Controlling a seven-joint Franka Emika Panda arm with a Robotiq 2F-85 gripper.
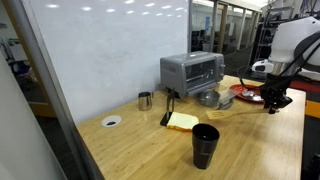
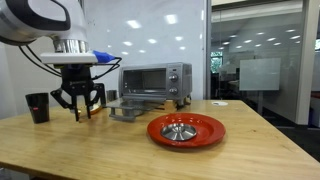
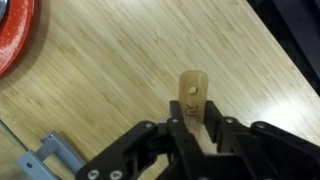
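A wooden spatula reaches leftward from my gripper in exterior view 1. In the wrist view the rounded end of its handle rises from between the dark fingers, so my gripper is shut on it. Pale tabletop lies below. At the left of exterior view 2, my gripper points down over the table; the spatula is hard to make out there.
A black cup stands near the front, and a yellow sponge-like piece lies behind it. A toaster oven stands at the back. A red plate holds a metal bowl. The table's front right is clear.
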